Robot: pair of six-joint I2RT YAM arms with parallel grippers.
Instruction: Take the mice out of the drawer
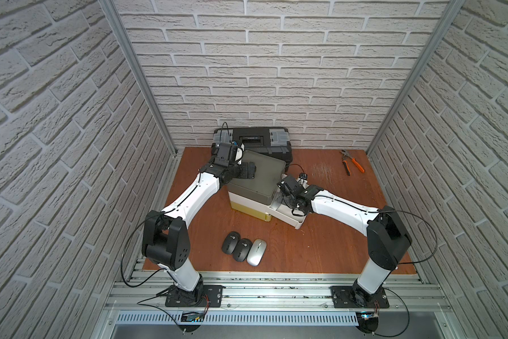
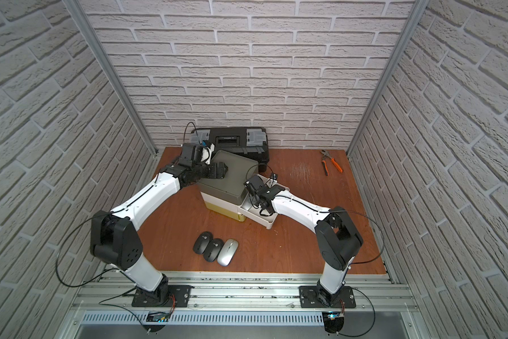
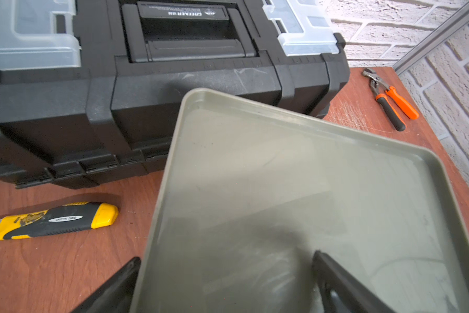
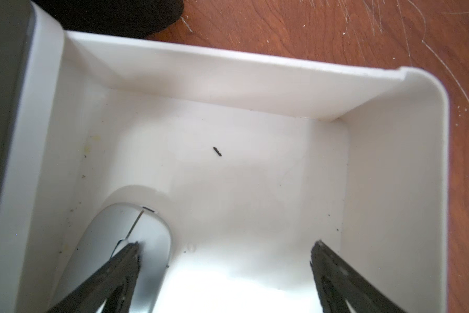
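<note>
A silver mouse [image 4: 106, 229] lies in the white drawer [image 4: 229, 56], near the side next to the cabinet, in the right wrist view. Over the drawer my right gripper is open; its left finger [image 4: 124, 260] overlaps the mouse in view, and whether they touch I cannot tell. On the table, at the front left, two dark mice [image 1: 230, 241] and another silver mouse [image 1: 256, 252] sit side by side. My left gripper stands open at the cabinet's grey-green top [image 3: 276, 172], one finger to the left of its edge and the other over it.
Behind the cabinet is a black toolbox [image 3: 192, 88]. A yellow utility knife [image 3: 57, 220] rests to the cabinet's left, and orange-handled pliers [image 1: 352, 161] lie at the back right. The front middle and right of the table are clear.
</note>
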